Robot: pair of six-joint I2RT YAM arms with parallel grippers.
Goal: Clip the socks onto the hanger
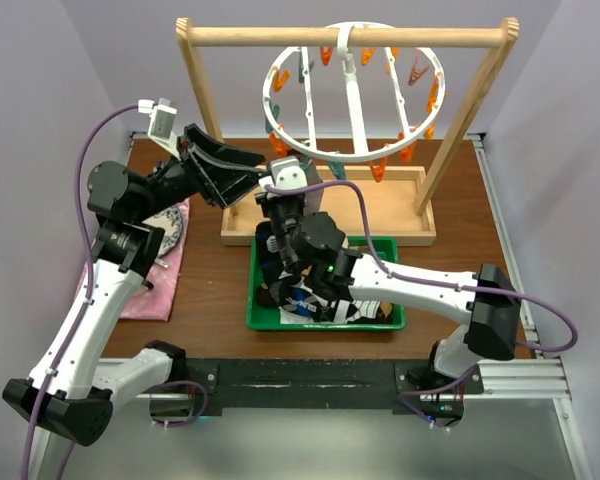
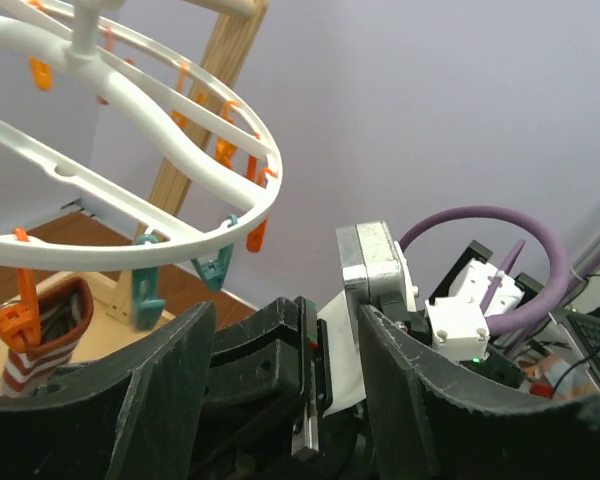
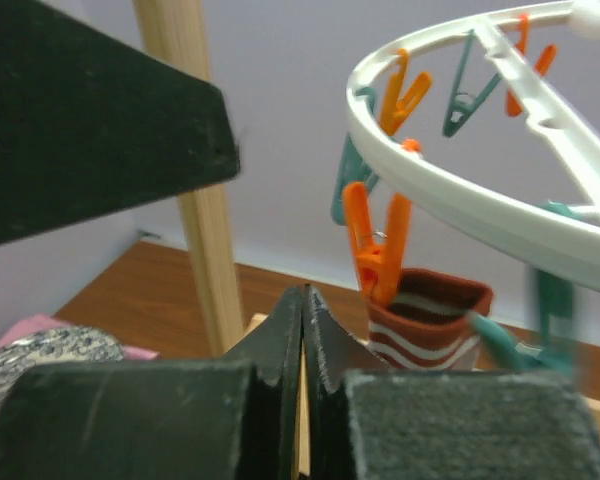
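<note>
A round white clip hanger hangs from the wooden frame, with orange and teal clips around it. A grey sock with a red-striped cuff hangs from an orange clip, partly hidden by my right arm in the top view. My left gripper is left of the hanger, its fingers apart in the left wrist view with nothing held between them. My right gripper is just left of and below the clipped sock; its fingertips look closed together, nothing visible between them.
A green bin of socks sits below, in front of a wooden tray. A pink cloth with a plate lies at left. The wooden posts flank the hanger. The two grippers are very close together.
</note>
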